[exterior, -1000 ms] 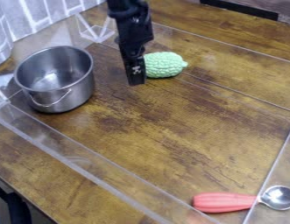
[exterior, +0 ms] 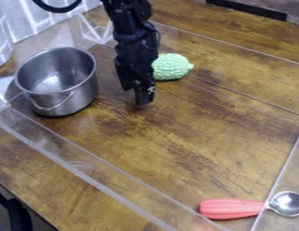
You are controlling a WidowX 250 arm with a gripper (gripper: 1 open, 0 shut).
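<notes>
The black gripper point(exterior: 135, 88) hangs low over the wooden table, between a steel pot point(exterior: 58, 83) and a green textured object point(exterior: 172, 66). Its fingertips are at or close to the table surface, just in front of and left of the green object. Whether anything is between its fingers cannot be made out. A red-handled metal scoop point(exterior: 234, 208) lies at the front right.
Clear plastic walls border the work area on the table point(exterior: 163, 153). A pale cloth is at the back left. The middle and right of the table are otherwise free.
The gripper has moved down and slightly toward the front, lower toward the table. The pot, green object and scoop have not visibly moved.
</notes>
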